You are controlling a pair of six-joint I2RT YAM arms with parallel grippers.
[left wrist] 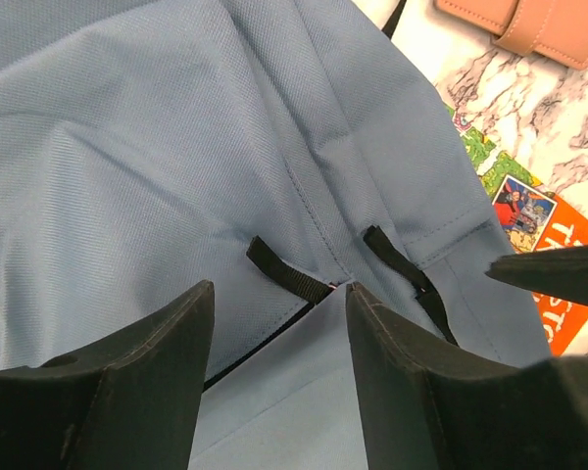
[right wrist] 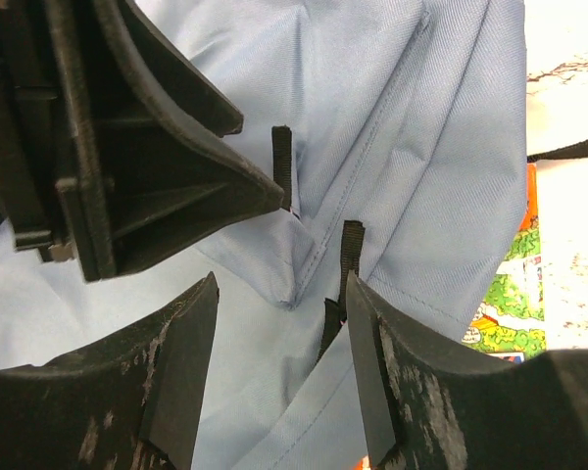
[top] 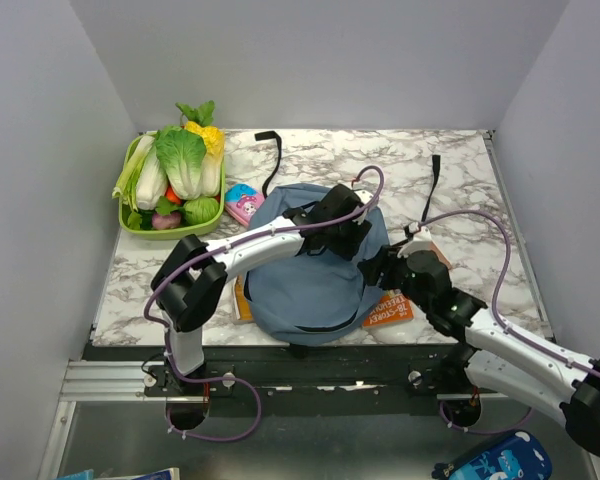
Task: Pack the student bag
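The blue-grey fabric bag (top: 300,285) lies flat on the marble table, its upper part partly covered by my arms. Two short black tabs show on it: one tab (left wrist: 286,271) between my left fingers' tips and another tab (left wrist: 412,279) to its right. My left gripper stands open over the first tab, and that tab does not look pinched. Open as well, my right gripper has the second tab (right wrist: 351,250) near its right fingertip. The left gripper's dark fingers (right wrist: 191,196) reach into the right wrist view, close to my right gripper.
An orange book (top: 390,310) sticks out at the bag's right edge, with a brown leather case (left wrist: 529,24) above it. A pink case (top: 244,205) and a green vegetable basket (top: 175,233) stand to the left. A blue pouch (top: 500,462) lies at the front right.
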